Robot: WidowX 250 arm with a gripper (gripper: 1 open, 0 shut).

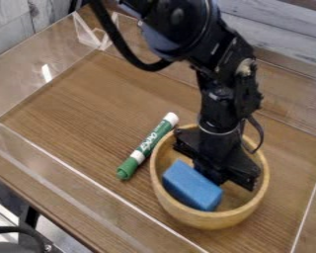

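The black gripper (221, 158) reaches down into a round tan bowl (211, 217) on the wooden table, its lower end hidden in the bowl's back half. In the front-left of the bowl a blue block (192, 185) lies beside it. A green and white marker (146, 146) lies on the table just left of the bowl. The gripper looks low and narrow, but I cannot see between its fingertips.
The wooden table (75, 128) is otherwise clear to the left and has free room behind the bowl. A clear plastic edge runs along the left and front. A dark cable shows at the lower left.
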